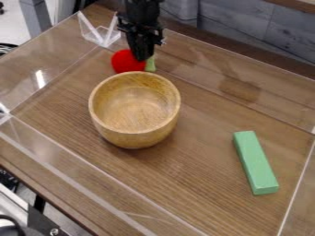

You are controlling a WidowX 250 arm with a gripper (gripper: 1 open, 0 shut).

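Note:
My black gripper [143,48] is low at the back centre, directly over a red round object [125,61] and a small light green piece [150,64]; whether it touches them I cannot tell. Its fingers are dark and small, with nothing clearly between them. A wooden bowl [134,109] sits in the centre foreground of the table, empty.
A long green block [255,162] lies at the right. A clear plastic object [99,28] is at the back left. The wooden table [209,184] has free room at the right and front, with a raised back edge.

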